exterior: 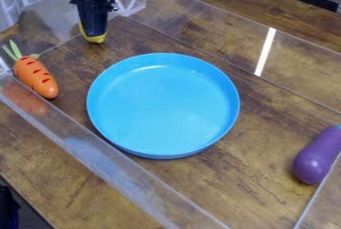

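My gripper (95, 30) is at the upper left, dark, lowered near the wooden tabletop with a small yellow piece (96, 38) at its tip; whether that is part of the gripper or a separate object is unclear, as is the state of its fingers. A blue plate (163, 106) lies in the middle. An orange toy carrot (36, 77) with a green top lies at the left, and a purple eggplant (316, 156) at the lower right.
Clear plastic walls or panels border the wooden surface (226, 178) along the left, back and right. Bare table surrounds the plate, mostly to its right and below.
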